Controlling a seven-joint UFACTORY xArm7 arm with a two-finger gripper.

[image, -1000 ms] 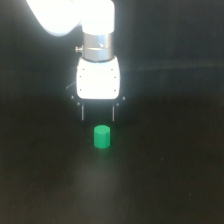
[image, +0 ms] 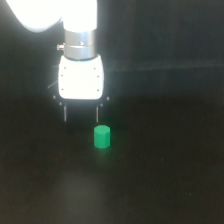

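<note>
A small green cylinder stands upright on the dark surface, a little below the middle of the camera view. My gripper points down, above and to the left of the cylinder in the picture. Its two thin fingers are spread wide apart, so it is open. Only dark background shows between them. The right finger ends just above the cylinder's top in the picture; how far apart they are in depth I cannot tell.
The dark tabletop is bare around the cylinder, with free room on every side. A faint lighter line crosses the background at the right.
My gripper has moved left in the picture, from above the cylinder to its upper left. The fingers remain open. The green cylinder has not moved.
</note>
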